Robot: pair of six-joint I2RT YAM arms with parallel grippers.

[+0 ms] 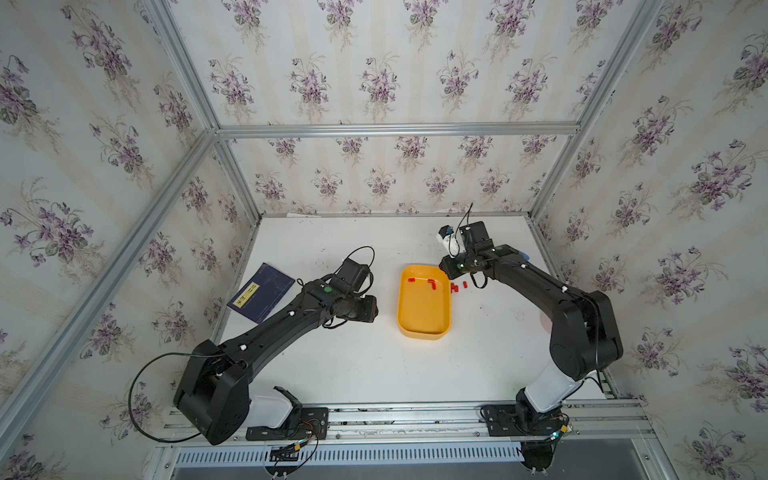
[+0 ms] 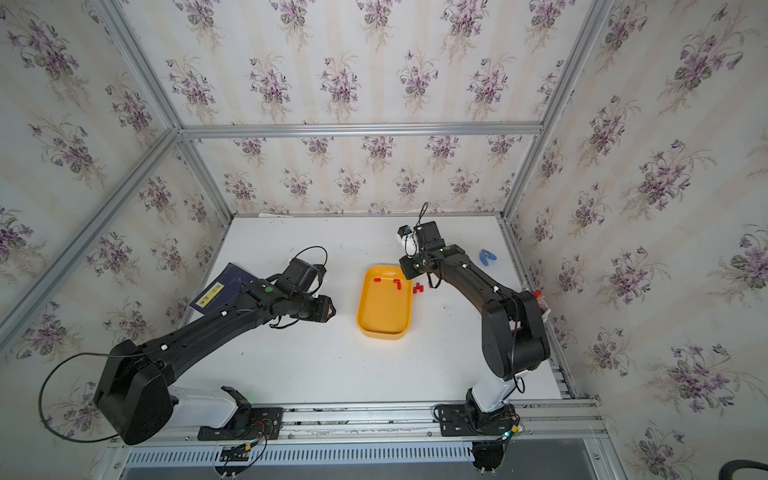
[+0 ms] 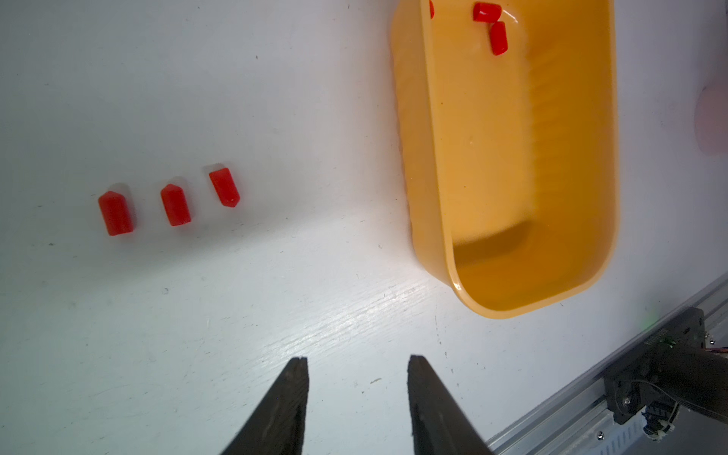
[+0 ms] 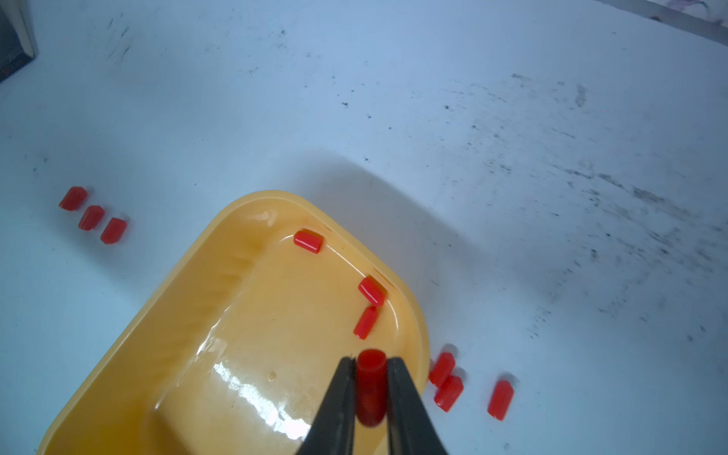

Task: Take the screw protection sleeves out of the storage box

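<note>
My right gripper is shut on a red sleeve (image 4: pixel 371 394), held above the right edge of the yellow storage box (image 4: pixel 204 379). Inside the box, by its far wall, lie a red sleeve (image 4: pixel 308 241), another one (image 4: pixel 371 290) and a third (image 4: pixel 365 322). On the table left of the box, three sleeves lie in a row, one of them the middle sleeve (image 3: pixel 175 204). To the right of the box rest two neighbouring sleeves (image 4: pixel 448 393) and a separate one (image 4: pixel 500 399). My left gripper stands open over bare table left of the box, nothing between its fingers.
A dark blue case with a yellow label (image 1: pixel 261 293) lies at the left. A blue object (image 2: pixel 487 257) rests at the back right, and a pink container (image 2: pixel 537 304) stands by the right edge. The table behind and in front of the box is clear.
</note>
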